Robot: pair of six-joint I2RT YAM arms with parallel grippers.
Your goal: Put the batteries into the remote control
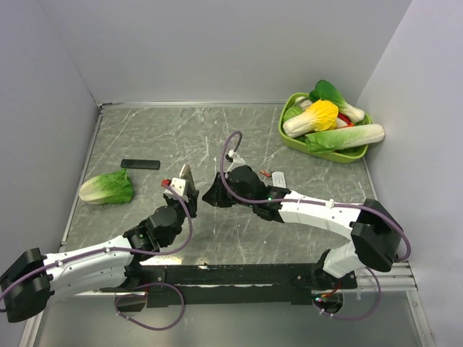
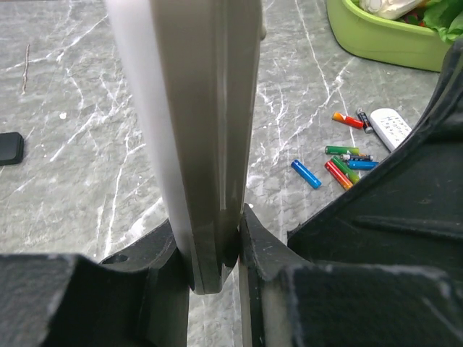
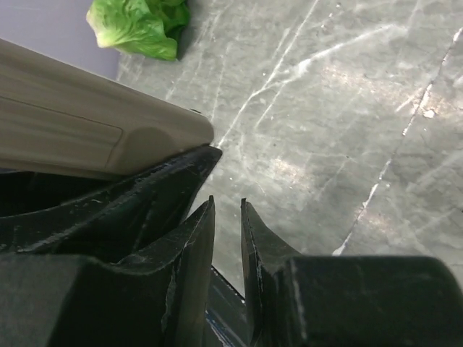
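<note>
A light grey remote body [image 2: 192, 108] stands tilted upright in my left gripper [image 1: 187, 189], which is shut on it. My right gripper [image 1: 207, 196] is just right of it; in the right wrist view its fingertips [image 3: 248, 213] are close together, and whether anything is between them is hidden. Loose batteries [image 2: 306, 173] in blue, green, orange and other colours lie on the table beside a white remote [image 2: 390, 129], visible in the left wrist view.
A green basket of vegetables [image 1: 288, 139] is at the back right. A lettuce [image 1: 106, 188] and a black flat object [image 1: 140, 164] lie at the left. Grey marble table is clear at the back middle.
</note>
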